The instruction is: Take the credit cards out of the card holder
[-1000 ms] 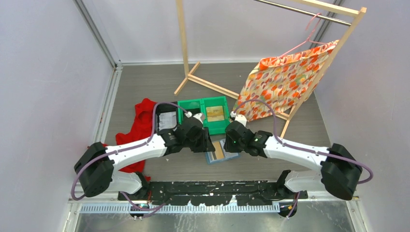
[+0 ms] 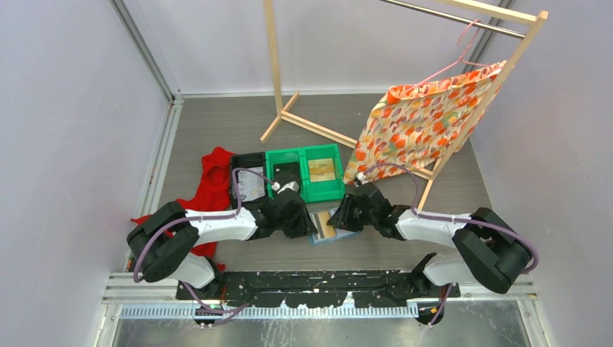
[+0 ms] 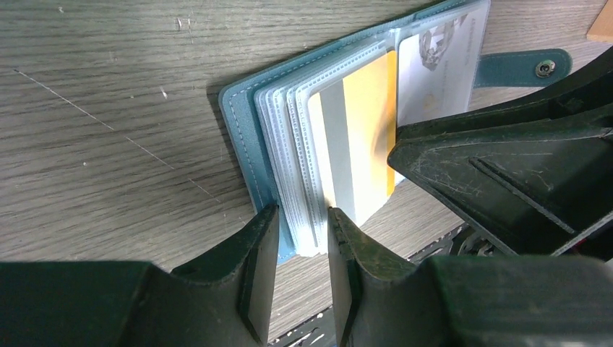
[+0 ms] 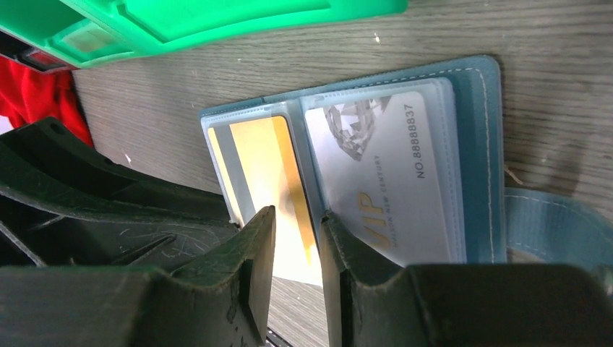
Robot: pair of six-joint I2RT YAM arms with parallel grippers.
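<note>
The blue card holder [image 2: 341,233] lies spread open on the table between my two grippers. Its clear sleeves hold a yellow card [image 3: 369,116] with a grey stripe on the left half and a white VIP card [image 4: 387,170] on the right half. My left gripper is partly open at the outer edge of the left-hand sleeves, the sleeve edges showing between its fingertips. Over the inner edge of the yellow card, near the fold, my right gripper is also partly open. Whether either fingertip touches the sleeves is hard to tell.
Behind the holder stand a green tray [image 2: 324,197] and a black tray [image 2: 249,157] with flat items inside. Red cloth [image 2: 214,173] lies at the left. A wooden rack [image 2: 318,129] with a hanging orange-patterned cloth [image 2: 426,119] fills the back right. Bare table lies in front.
Both arms have come lower onto the holder, each gripper now nearer to the sleeves. The holder itself stays in about the same place.
</note>
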